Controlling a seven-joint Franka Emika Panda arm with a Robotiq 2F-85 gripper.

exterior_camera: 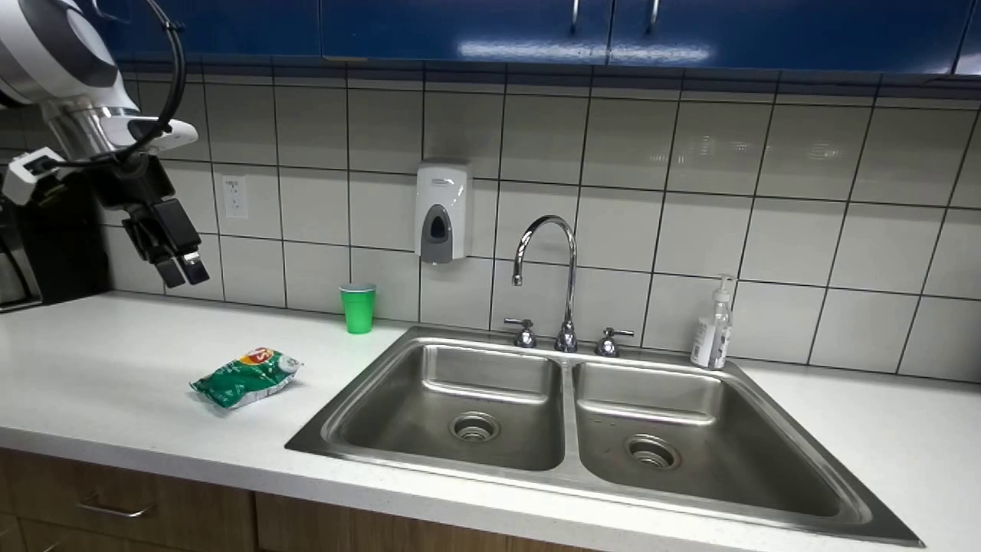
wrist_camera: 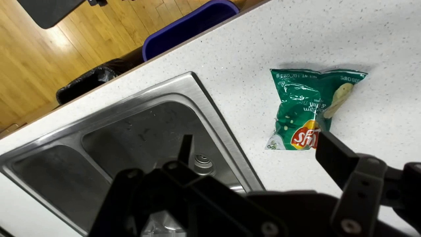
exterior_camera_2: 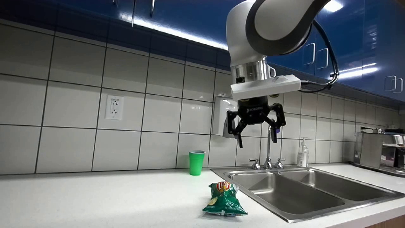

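My gripper (exterior_camera_2: 257,144) hangs open in the air above the counter, its two fingers wide apart and empty. A green chip bag (exterior_camera: 246,377) lies on the white counter, left of the sink. In the wrist view the bag (wrist_camera: 302,108) shows beyond the right finger (wrist_camera: 335,156), which overlaps its lower edge in the picture; the gripper is well above it, not touching. The green cup (exterior_camera: 358,308) stands upright near the tiled wall, behind the bag; exterior view 2 shows the cup (exterior_camera_2: 196,162) too.
A double steel sink (exterior_camera: 568,405) with a tall faucet (exterior_camera: 568,276) lies right of the bag. A soap bottle (exterior_camera: 713,326) stands at its back right corner, and a soap dispenser (exterior_camera: 444,210) is on the wall. The left counter is mostly clear.
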